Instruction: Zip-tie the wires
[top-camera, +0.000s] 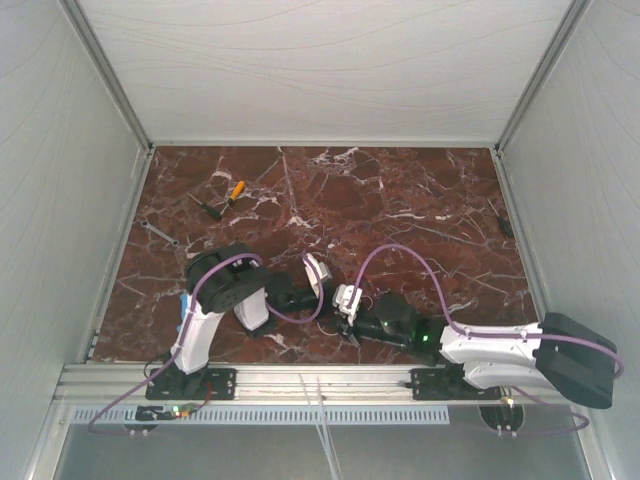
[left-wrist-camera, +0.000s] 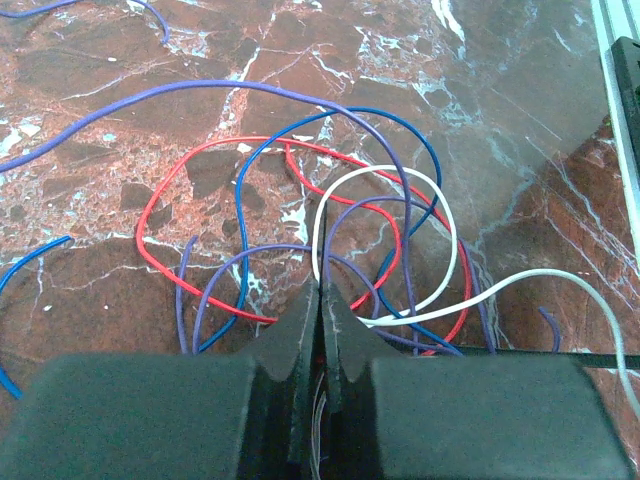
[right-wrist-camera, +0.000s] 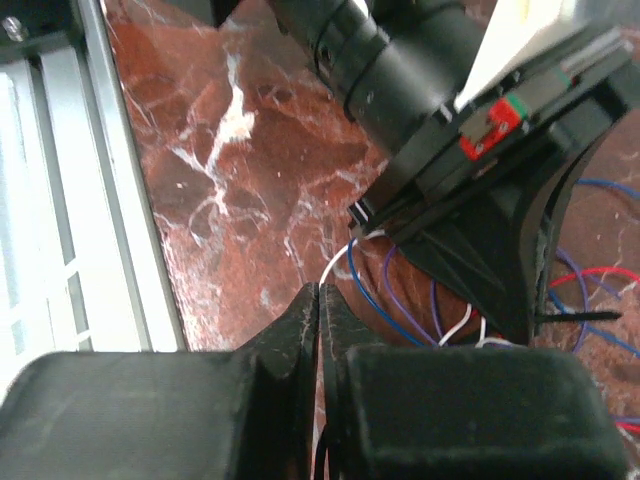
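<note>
Loops of red wire (left-wrist-camera: 160, 200), blue wire (left-wrist-camera: 240, 200), purple wire (left-wrist-camera: 190, 85) and white wire (left-wrist-camera: 450, 215) lie tangled on the marble table. My left gripper is shut over their near side; a thin black strip (left-wrist-camera: 323, 235), likely a zip tie, rises edge-on from its tips. In the right wrist view, the black strip (right-wrist-camera: 578, 317) juts out from the left fingertips. My right gripper is shut just beside the left one, its tips by a white wire end (right-wrist-camera: 338, 262). A dark curved strip shows low between its fingers; whether it is gripped is unclear.
Screwdrivers with an orange handle (top-camera: 237, 190) and a black handle (top-camera: 212, 211) lie at the back left, near a wrench (top-camera: 160, 233). Another black-handled tool (top-camera: 504, 226) lies at the right edge. The table's back middle is clear.
</note>
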